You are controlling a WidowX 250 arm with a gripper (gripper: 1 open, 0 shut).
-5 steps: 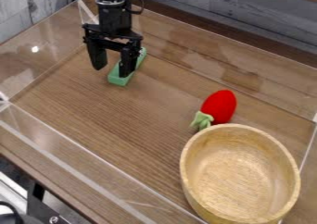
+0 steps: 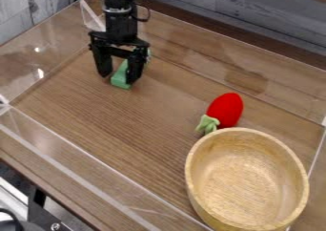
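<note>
My dark gripper [image 2: 118,50] reaches down from the top over a small green object [image 2: 121,77], open, with its fingers on either side of that object, which it partly hides. A red strawberry-like toy [image 2: 224,111] with green leaves lies on the wooden table at the right. A large tan round bowl [image 2: 247,212] sits at the lower right.
The table [image 2: 102,139] is clear across its middle and lower left. Walls or raised edges border it at the top and along the left.
The gripper has shifted slightly and now covers more of the green object. The red toy and bowl are unmoved.
</note>
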